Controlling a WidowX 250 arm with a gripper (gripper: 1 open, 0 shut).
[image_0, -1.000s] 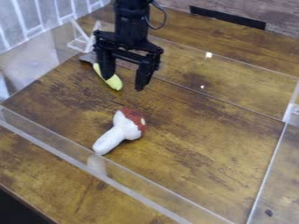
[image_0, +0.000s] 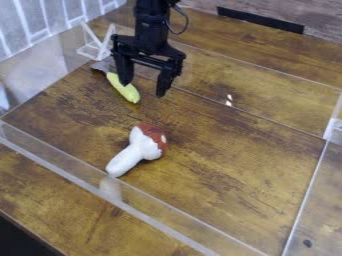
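My black gripper (image_0: 142, 75) hangs above the wooden floor at the upper middle, its two fingers spread wide and open with nothing between them. A yellow elongated object (image_0: 123, 88) lies beside and partly behind the left finger. A white mushroom-like toy with a red-and-white cap (image_0: 134, 152) lies on its side in the lower middle, apart from the gripper.
Clear walls border the wooden tray (image_0: 241, 170) at left, front and right. A white wire-like object (image_0: 99, 44) stands at the back left. The middle and right of the floor are mostly clear.
My gripper has moved slightly back, toward the top of the view, staying open. The toy and the yellow object look unmoved.
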